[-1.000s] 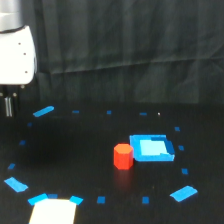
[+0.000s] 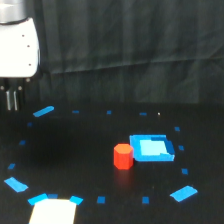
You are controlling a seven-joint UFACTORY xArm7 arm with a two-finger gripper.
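A red block [image 2: 123,156] with a many-sided outline sits on the dark table, just left of a blue square tray [image 2: 134,141]. Inside the tray lies a pale, whitish patch [image 2: 153,147]; whether it is an object or the tray's floor cannot be made out. My gripper [image 2: 12,100] hangs at the far left edge, below the white arm housing, well away from the block and tray. Its dark fingers blend into the background, so how the fingers stand is unclear. Nothing shows held below them.
A cream-coloured flat shape [image 2: 52,212] is cut off by the bottom edge. Strips of blue tape [image 2: 183,193] and small blue marks are scattered around the table. Between the gripper and the red block the surface is clear. A dark curtain [image 2: 130,60] hangs behind.
The arm and gripper have shifted slightly up and to the right. Red block, tray and cream shape are where they were.
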